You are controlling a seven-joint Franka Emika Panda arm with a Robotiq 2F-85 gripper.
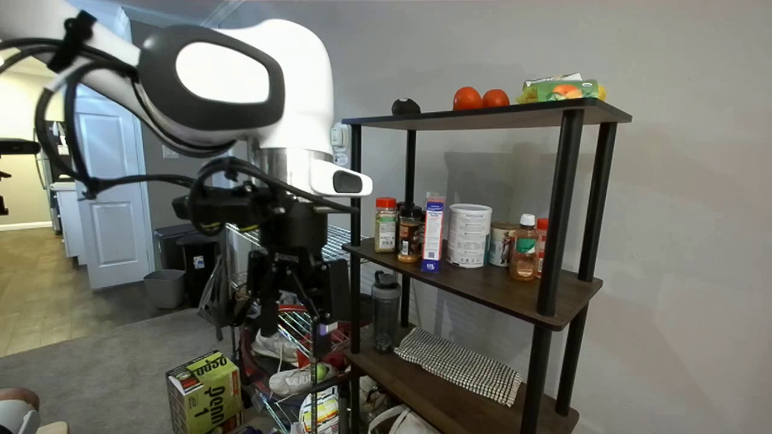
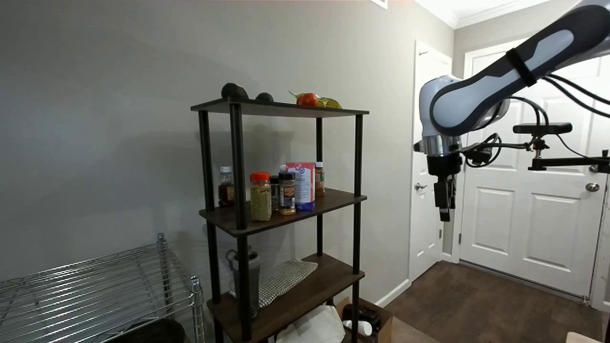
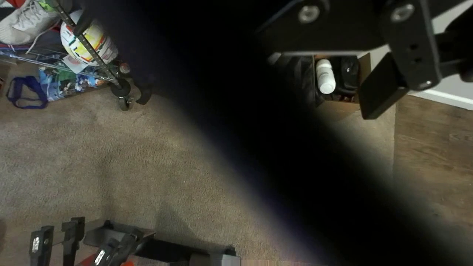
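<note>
My gripper [image 1: 278, 329] hangs pointing down in front of the dark shelf unit [image 1: 470, 293], to its left in exterior view 1. Its two fingers stand apart and nothing shows between them, so it is open. In exterior view 2 the gripper [image 2: 444, 214] is well to the right of the shelf, clear of it. The wrist view is largely covered by a dark blurred shape; one black finger pad [image 3: 381, 88] shows at upper right, beside a cardboard box with a white bottle in it.
On the middle shelf stand a red-capped jar [image 1: 385, 225], a tall box [image 1: 432, 235], a white tub [image 1: 468, 235] and bottles. Tomatoes [image 1: 467, 98] and a green bag [image 1: 561, 90] lie on top. Lower down are a grey bottle [image 1: 385, 311] and a checked cloth [image 1: 461, 365]. A wire rack [image 2: 103, 291] stands beside.
</note>
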